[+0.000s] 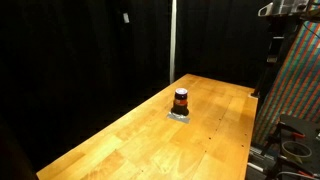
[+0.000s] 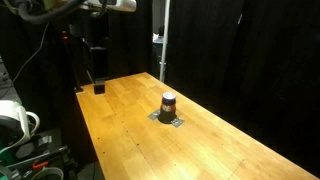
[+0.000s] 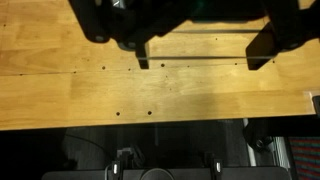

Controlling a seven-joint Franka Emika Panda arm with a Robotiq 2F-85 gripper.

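Note:
A dark cylinder with a light top and an orange-brown band (image 1: 181,100) stands upright on the wooden table, and I cannot tell whether it is a jar, a can or a cup. In exterior view 2 the same cylinder (image 2: 168,103) stands near the middle of the table, with grey patches at its base. My gripper is open in the wrist view: its two dark fingers are wide apart, with bare wood below and a thin band stretched between them. Exterior view 2 places the gripper (image 2: 98,88) at the table's left edge, well apart from the cylinder.
Most of the wooden table (image 1: 130,145) is bare. Below its edge in the wrist view lies dark equipment (image 3: 155,172). Black curtains (image 2: 250,70) hang behind the table. A stool-like object and cables stand beside it at the right in exterior view 1.

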